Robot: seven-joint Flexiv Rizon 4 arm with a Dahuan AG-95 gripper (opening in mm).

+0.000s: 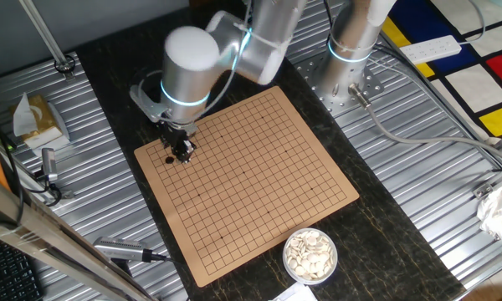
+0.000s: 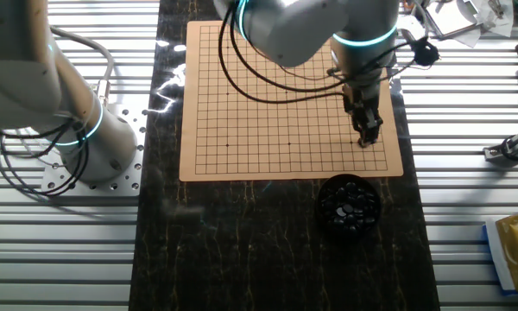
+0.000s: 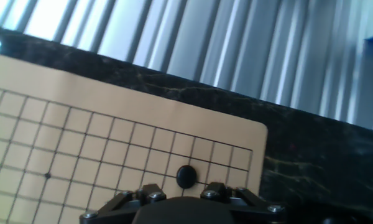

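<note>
A black stone [image 3: 186, 177] lies on the Go board [image 1: 234, 201], close to one corner of the grid. In exterior view 1 that stone [image 1: 169, 160] shows just left of my gripper [image 1: 184, 154]. My gripper stands open in the wrist view, its two fingertips apart at the bottom edge, with the stone on the board beyond the gap. Nothing shows held between them. From the other side, the gripper [image 2: 368, 136] is over the board's near right corner, and I cannot make out the stone there.
A round bowl of white stones [image 1: 310, 256] stands beside the board. A black bowl of black stones [image 2: 348, 206] sits on the dark tabletop [image 2: 233, 250] off another edge. A tissue box [image 1: 40, 125] is away to the left. Most of the board is empty.
</note>
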